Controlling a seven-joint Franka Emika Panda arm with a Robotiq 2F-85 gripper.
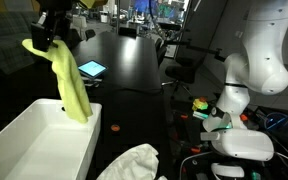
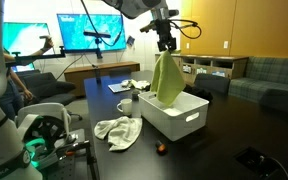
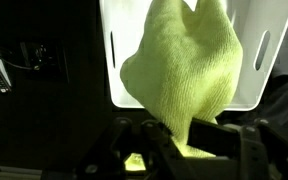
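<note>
A yellow-green cloth [image 1: 72, 84] hangs from my gripper [image 1: 50, 36], which is shut on its upper part. In exterior view 2 the cloth [image 2: 167, 80] drops down to the white box [image 2: 176, 124], its lower end at or inside the opening. From the wrist view, the cloth [image 3: 184, 60] covers much of the box [image 3: 126, 25], and the fingertips [image 3: 166, 128] press together at its gathered end. A white cloth [image 1: 132, 163] lies crumpled on the black table beside the box.
A white mug [image 2: 125, 107] stands behind the white cloth. A small orange-red object [image 2: 162, 149] sits on the table in front of the box. Much of the table's front is bare.
</note>
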